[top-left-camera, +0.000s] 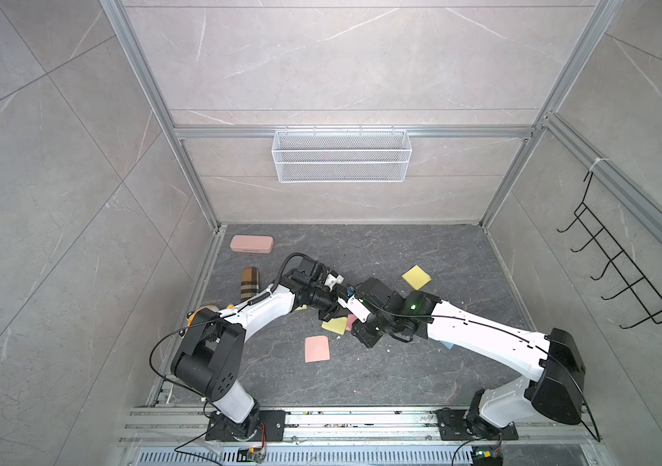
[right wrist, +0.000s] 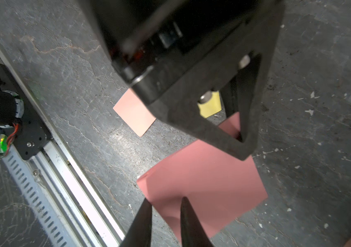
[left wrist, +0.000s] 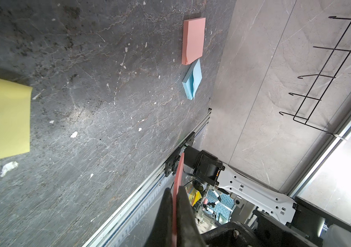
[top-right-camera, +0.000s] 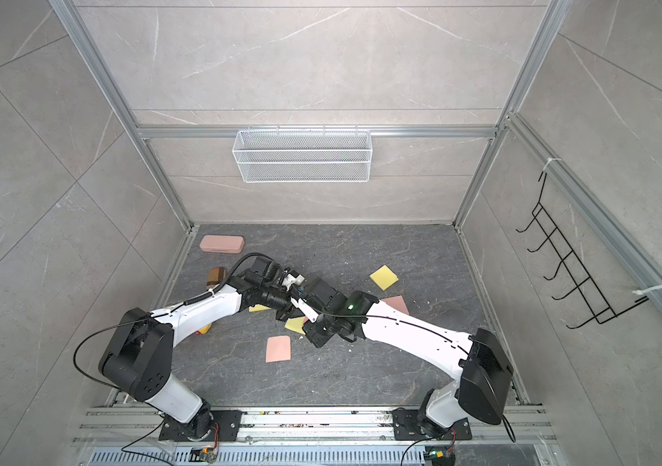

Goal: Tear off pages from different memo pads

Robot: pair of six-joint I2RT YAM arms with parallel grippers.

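A pink page (right wrist: 212, 181) is held up between the two arms, its far edge in my left gripper. In the left wrist view, the left fingers (left wrist: 165, 218) are shut with the thin pink edge standing between them. At the bottom of the right wrist view my right gripper has its fingers apart over the page's near side. Whether either right finger touches the paper I cannot tell. A pink pad (left wrist: 194, 40) and a blue pad (left wrist: 192, 80) with a lifted sheet lie at the right. A yellow pad (top-left-camera: 416, 277) sits farther back.
On the tabletop lie a pink square (top-left-camera: 317, 348) and a yellow square (top-left-camera: 335, 325), below the grippers. A pink case (top-left-camera: 251, 244) and a brown striped object (top-left-camera: 249, 283) stand at the left. The front middle is clear.
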